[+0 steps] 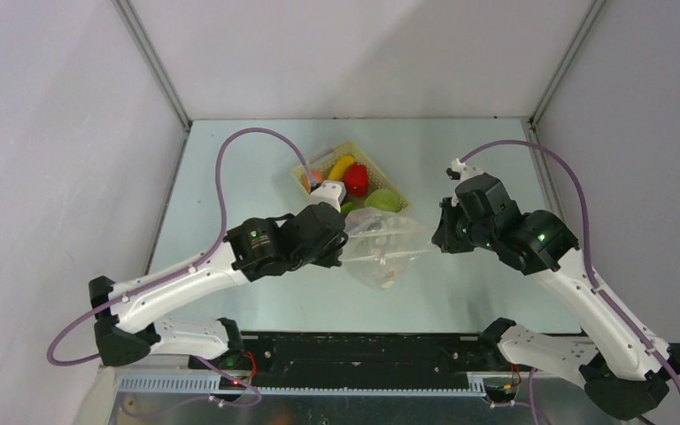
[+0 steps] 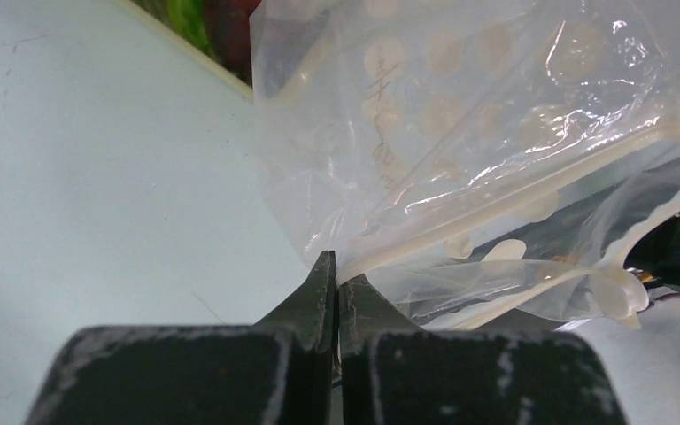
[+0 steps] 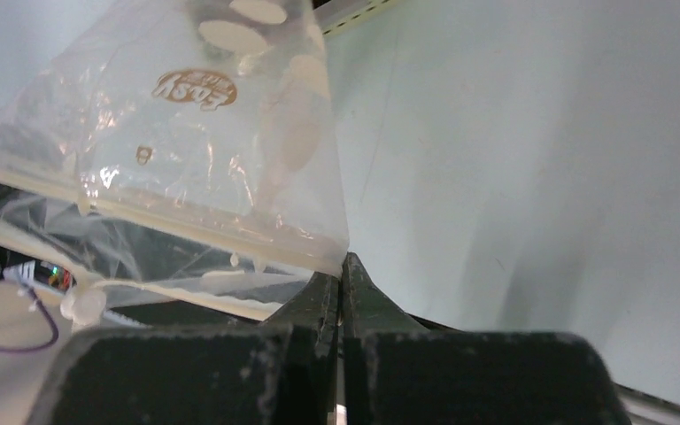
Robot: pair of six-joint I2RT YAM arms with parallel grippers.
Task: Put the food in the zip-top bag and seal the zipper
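Note:
A clear zip top bag [image 1: 379,246] with pale dots hangs stretched between my two grippers, its mouth parted. My left gripper is shut on one end of the bag's far rim, as the left wrist view shows. At the other end, in the right wrist view, my right gripper is shut on the rim's corner. The near rim [image 2: 567,276] sags loose below the held one. Behind the bag, a yellow basket [image 1: 391,188] holds the food: a banana [image 1: 341,167], a red item [image 1: 356,181], a green item [image 1: 382,200] and others, partly hidden by the left arm.
The table [image 1: 443,301] is bare around the bag and basket. White walls stand at the back and both sides. A dark gap [image 1: 363,359] runs along the table's front edge.

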